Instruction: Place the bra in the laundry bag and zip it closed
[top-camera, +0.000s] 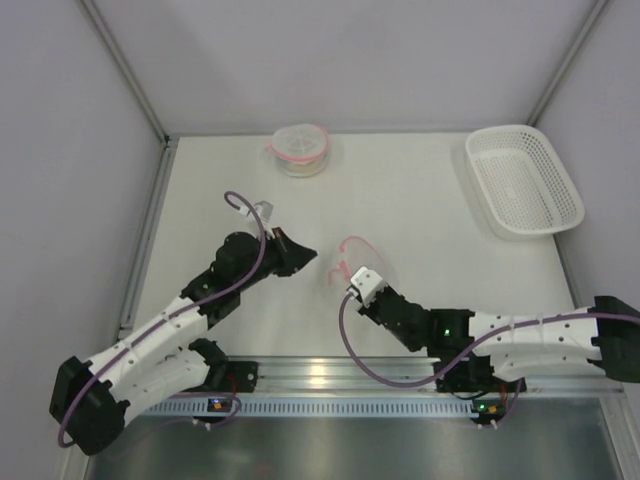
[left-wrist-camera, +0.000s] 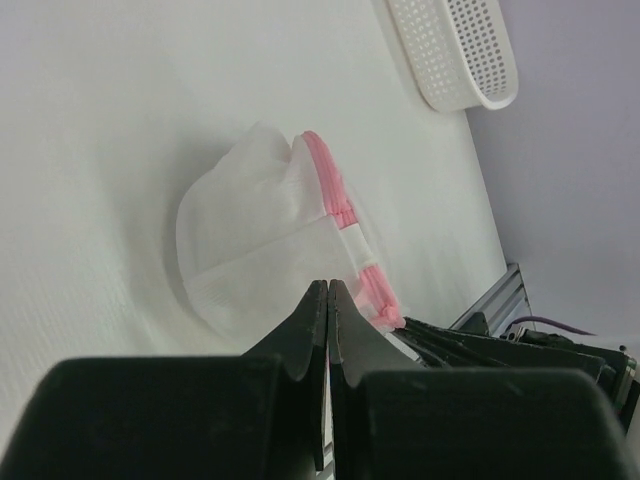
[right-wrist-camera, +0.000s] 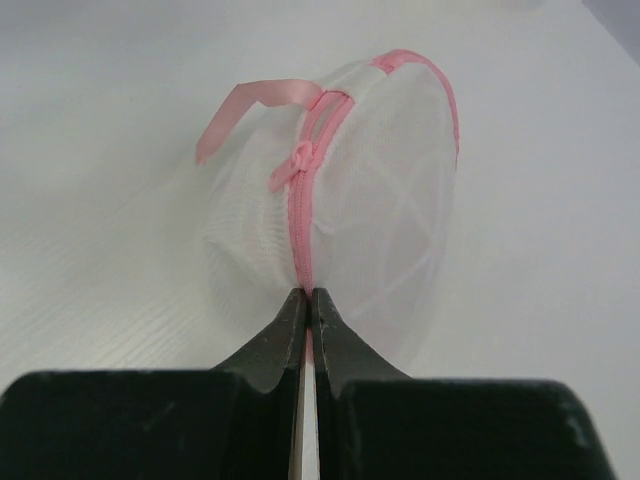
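Observation:
The white mesh laundry bag (right-wrist-camera: 380, 190) with pink trim hangs from my right gripper, which is shut on the end of its pink zipper band. Further along that band the small pink zipper end (right-wrist-camera: 290, 167) dangles free, below a short gap in the zipper. My left gripper is shut with nothing between its fingers. In the top view the left gripper (top-camera: 314, 254) stands to the left of the bag (top-camera: 362, 258), clear of it. No bra can be made out through the mesh.
Another pink-trimmed mesh bag (top-camera: 300, 145) stands upright at the back of the white table. A white perforated basket (top-camera: 523, 180) sits at the back right. Bare table (top-camera: 210, 190) lies at the left and centre.

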